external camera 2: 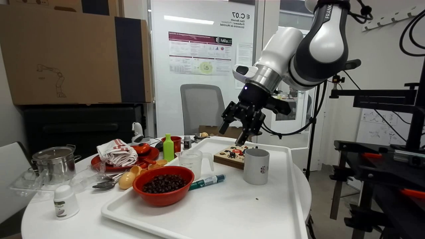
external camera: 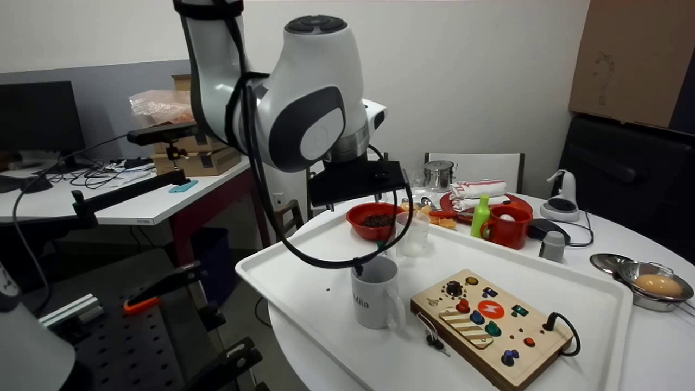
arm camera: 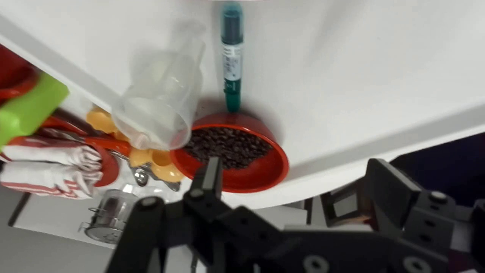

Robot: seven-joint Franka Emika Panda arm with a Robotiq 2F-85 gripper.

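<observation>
My gripper (external camera 2: pixel 231 136) is open and empty, raised above the tray. In the wrist view, its dark fingers (arm camera: pixel 211 179) stand wide apart. A green marker (arm camera: pixel 232 63) lies flat on the white tray (external camera 2: pixel 239 211), one end close against the red bowl (external camera 2: pixel 163 199); whether they touch, I cannot tell. The grey mug (external camera: pixel 374 303) stands upright on the tray, apart from the marker (external camera 2: pixel 209 181). From exterior view 1 the mug hides most of the marker, and the gripper's fingers are out of sight behind its body.
Dark beans (arm camera: pixel 232 148) fill part of the bowl. Beside it stands a clear measuring cup (external camera 2: pixel 191 161). A wooden control box (external camera: pixel 492 326) with knobs sits near the mug. Behind the tray are a green bottle (external camera: pixel 480 217) and a red mug (external camera: pixel 511 225). The tray's front is clear.
</observation>
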